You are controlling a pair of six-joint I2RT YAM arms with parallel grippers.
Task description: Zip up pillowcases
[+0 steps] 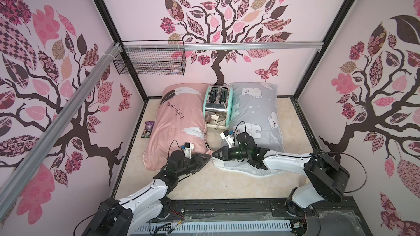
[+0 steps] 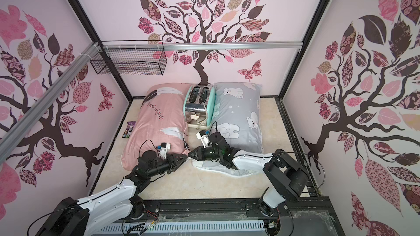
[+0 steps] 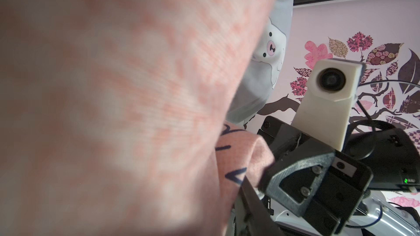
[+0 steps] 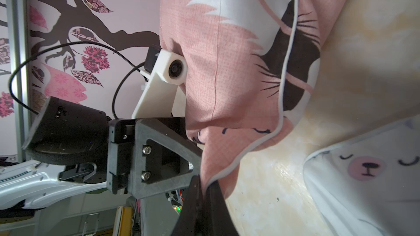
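The pink pillowcase (image 1: pixel 175 122) lies on the left, the grey bear pillowcase (image 1: pixel 253 109) on the right. In the right wrist view, my right gripper is shut on the pink case's lower corner (image 4: pixel 231 148), where a pale zipper strip (image 4: pixel 284 70) runs down to the fingertips. My left gripper (image 1: pixel 203 158) is at the same corner, to the left of the right one; its fingers are open, though partly hidden by pink cloth in its own wrist view.
A toaster (image 1: pixel 217 104) stands between the pillows, a snack packet (image 1: pixel 147 129) left of the pink one. A wire basket (image 1: pixel 148 61) hangs at the back left. The front of the table is bare.
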